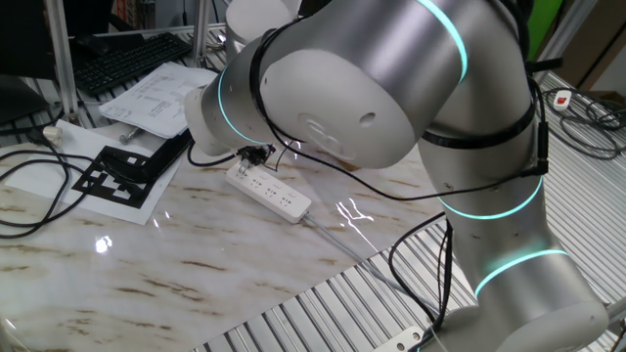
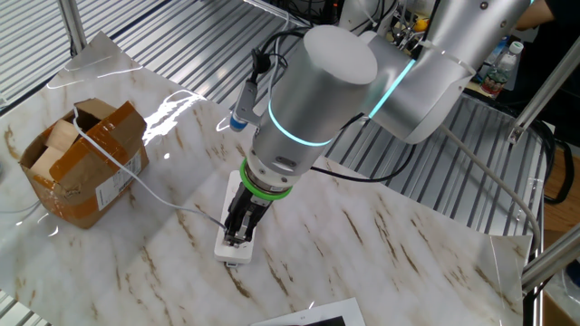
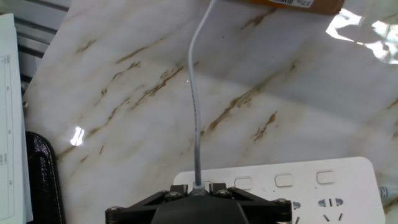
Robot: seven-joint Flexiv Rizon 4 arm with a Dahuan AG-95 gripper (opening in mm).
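A white power strip lies on the marbled table; in the wrist view the strip fills the lower right, with rocker switches and sockets showing. My gripper points down over the strip's end. It is shut on the end of a thin grey cable, which enters between the fingertips in the wrist view. Whatever plug is on that end is hidden by the fingers, and I cannot tell whether it sits in a socket. From there the cable runs to an open cardboard box.
A sheet with a black-and-white marker and a black cable lie on the table's far side, beside a paper stack. The strip's own grey cord trails towards the slatted metal surface. Bare table lies around the strip.
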